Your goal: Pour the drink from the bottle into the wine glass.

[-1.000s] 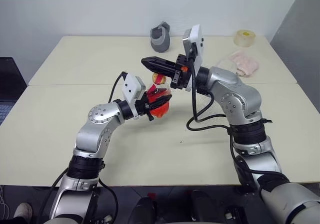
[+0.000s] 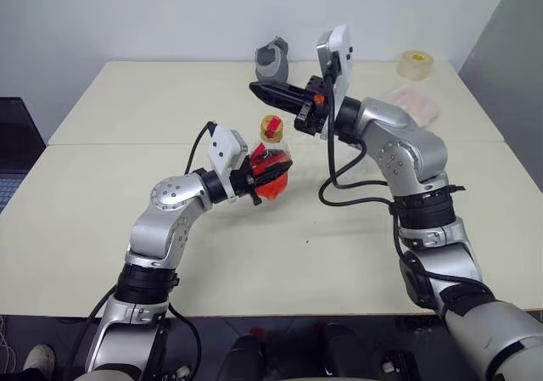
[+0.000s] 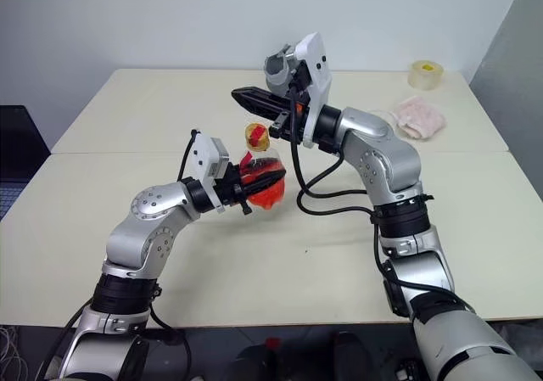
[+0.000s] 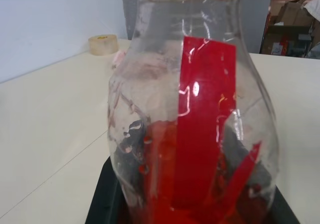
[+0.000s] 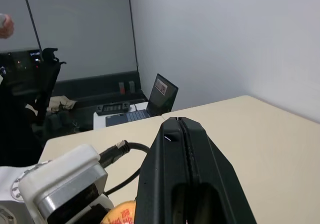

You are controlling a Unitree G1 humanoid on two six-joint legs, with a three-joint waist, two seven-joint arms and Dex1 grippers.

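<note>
The clear bottle point(image 2: 272, 187) with red drink and red tape is held upright in the air above the middle of the table, its gold-brown cap point(image 2: 271, 127) on top. My left gripper point(image 2: 280, 174) is shut around its lower body; in the left wrist view the bottle point(image 4: 200, 104) fills the middle. Above and just behind the cap, in the head views, hangs my right gripper point(image 2: 254, 87). In the right wrist view its fingers point(image 5: 165, 159) meet with nothing between them, and part of the cap point(image 5: 121, 214) shows below left. I cannot make out the wine glass clearly.
A grey object point(image 2: 271, 63) stands at the table's back edge behind the right gripper. A tape roll point(image 2: 415, 64) and a pink cloth point(image 2: 414, 105) lie at the back right. The left table half is bare. A looping cable point(image 2: 352, 201) hangs from the right arm.
My right gripper has risen and shifted slightly right, away from the cap, which now shows more fully. The left arm and the bottle have not moved.
</note>
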